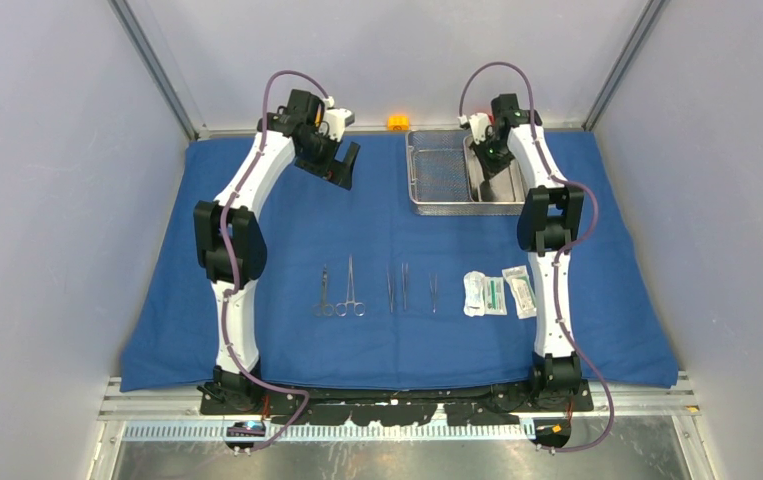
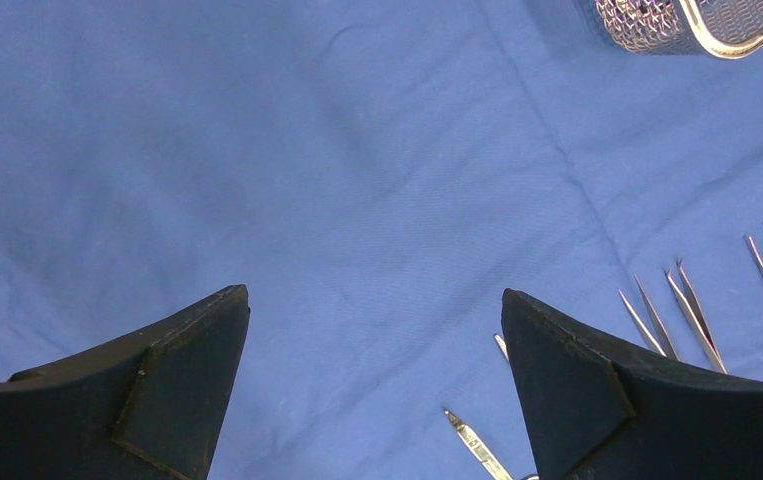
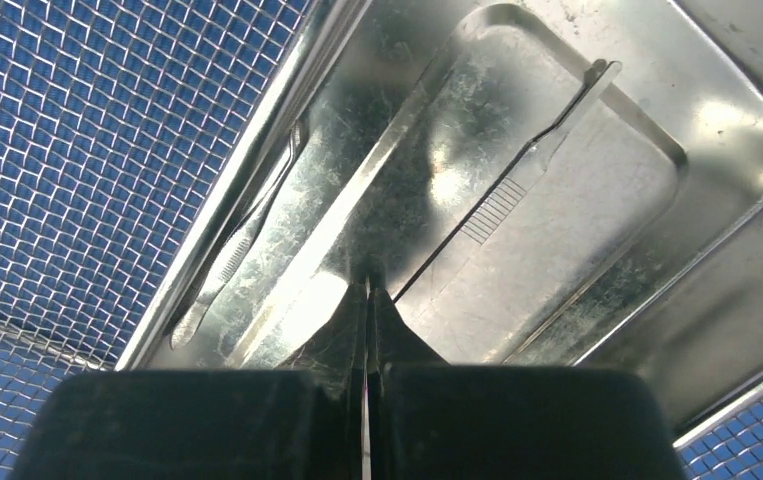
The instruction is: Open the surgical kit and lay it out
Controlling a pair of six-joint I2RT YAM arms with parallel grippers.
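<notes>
My right gripper (image 1: 495,170) is over the metal tray (image 3: 647,330) inside the wire mesh basket (image 1: 442,209). In the right wrist view its fingers are shut together, with nothing visible between them. A scalpel handle (image 3: 502,205) lies in the tray just beyond the fingertips; its near end runs toward them, and contact is unclear. Another slim handle (image 3: 242,240) rests along the tray's left side. Over bare cloth at the upper left, my left gripper (image 1: 349,168) is open and empty. Scissor-handled instruments (image 1: 350,300), several tweezers (image 1: 404,287) and sealed packets (image 1: 495,296) lie in a front row.
The blue cloth (image 1: 387,350) covers the table, with free room between the basket and the row and to the left. A yellow block (image 1: 398,123) stands by the back edge. The basket's rim surrounds the right gripper's spot.
</notes>
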